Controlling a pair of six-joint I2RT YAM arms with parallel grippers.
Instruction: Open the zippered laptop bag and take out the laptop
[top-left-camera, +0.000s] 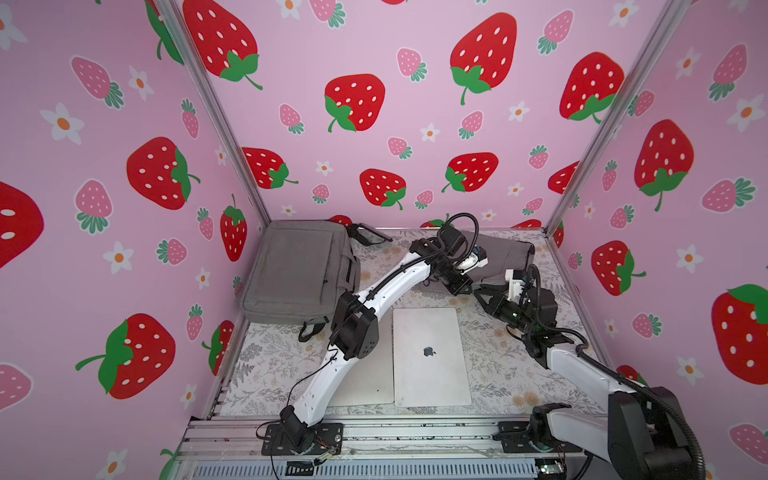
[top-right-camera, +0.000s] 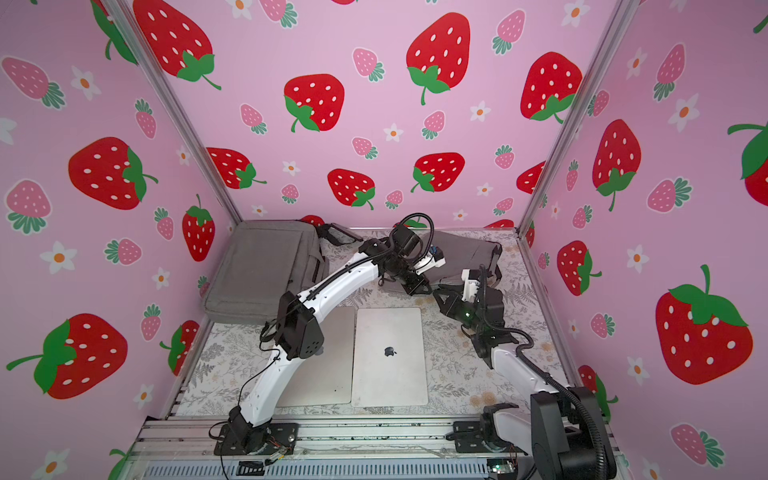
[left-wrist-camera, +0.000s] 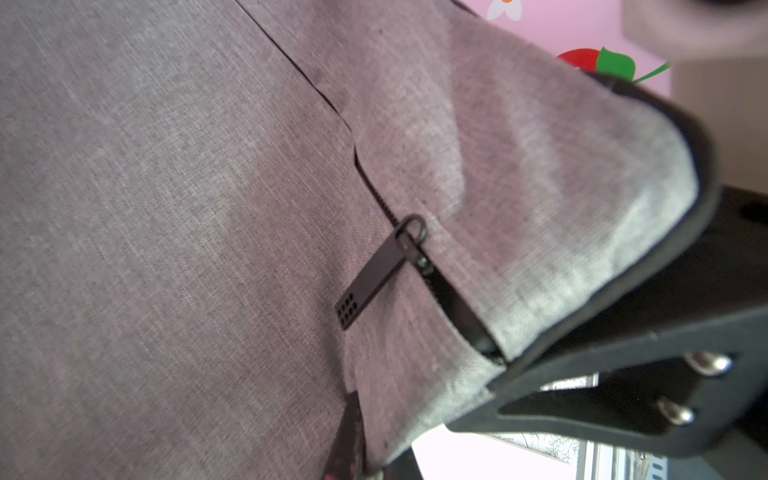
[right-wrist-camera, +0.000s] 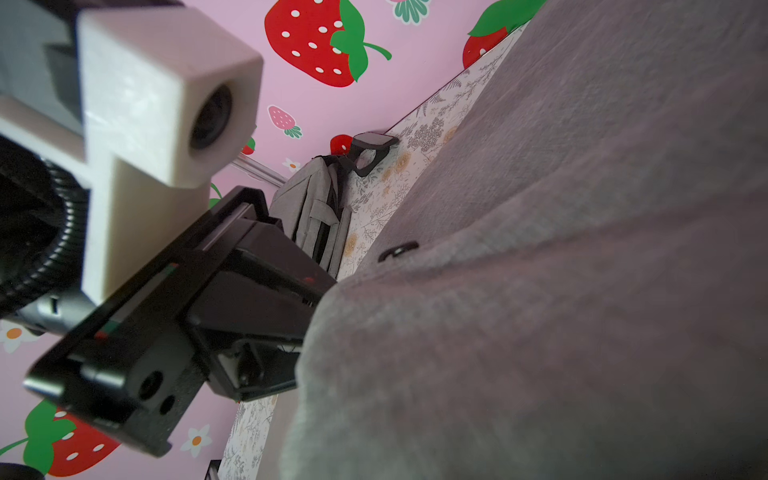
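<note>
A grey zippered bag (top-left-camera: 502, 257) lies at the back right, its near edge lifted between my two grippers. Black zipper pull (left-wrist-camera: 369, 281) hangs from its slider in the left wrist view; a short dark gap (left-wrist-camera: 464, 316) shows in the seam beyond it. My left gripper (top-left-camera: 465, 288) is shut on the bag's corner, which the right wrist view shows at the black fingers (right-wrist-camera: 264, 312). Right gripper (top-left-camera: 481, 293) is close beside it at the edge; cloth and the low angle hide its fingertips, so how far its fingers stand apart is unclear.
Two silver laptops, one with a logo (top-left-camera: 430, 380) and one partly under my left arm (top-left-camera: 368, 380), lie flat in front. Another grey bag (top-left-camera: 292, 272) with a strap (top-left-camera: 369, 234) rests at the left. Table right of the laptops is clear.
</note>
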